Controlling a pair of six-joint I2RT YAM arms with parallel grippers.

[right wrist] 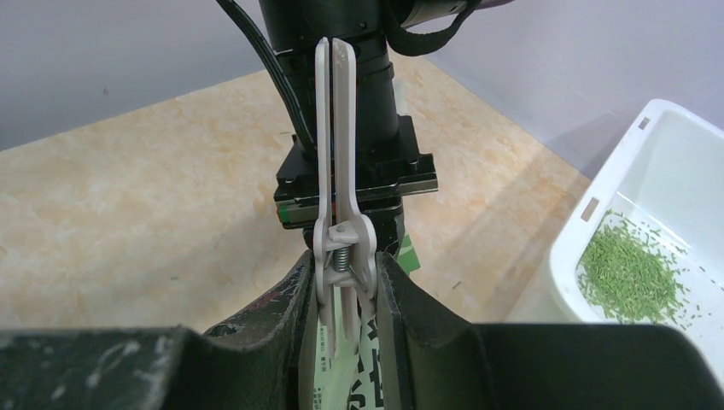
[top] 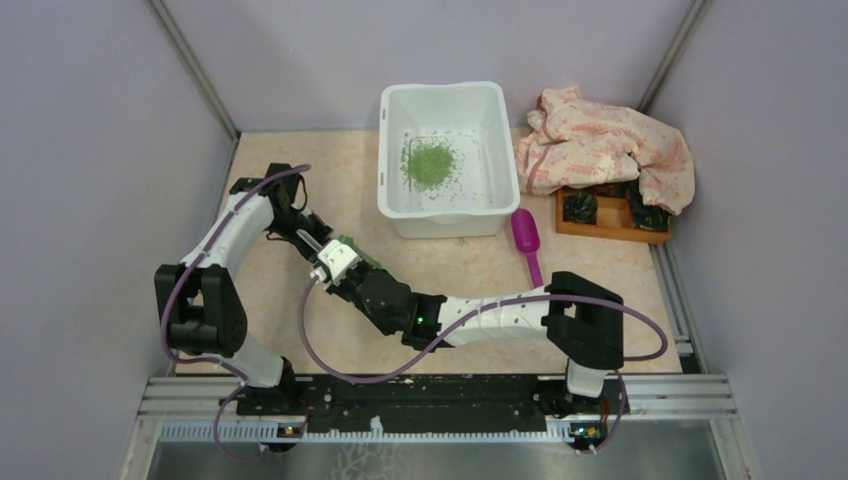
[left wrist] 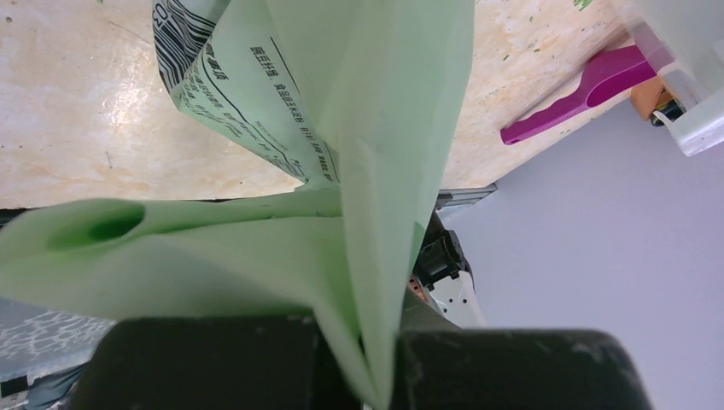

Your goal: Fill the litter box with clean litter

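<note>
In the left wrist view a pale green litter bag (left wrist: 401, 111) with dark print runs up from my left gripper, which is shut on a fold of it. My right gripper is shut on a white spring clip (right wrist: 341, 154), whose long arms point up in front of the left gripper. Below the clip, part of the printed bag shows; whether the clip bites it, I cannot tell. The white litter box (top: 450, 212) stands behind the arms, with a small heap of green litter (top: 429, 165) on its floor.
Right of the box lies a purple scoop (top: 525, 231). A patterned cloth (top: 610, 145) partly covers a wooden tray (top: 612, 220) at the back right. The right arm crosses the table's front, and bare table lies left of the box.
</note>
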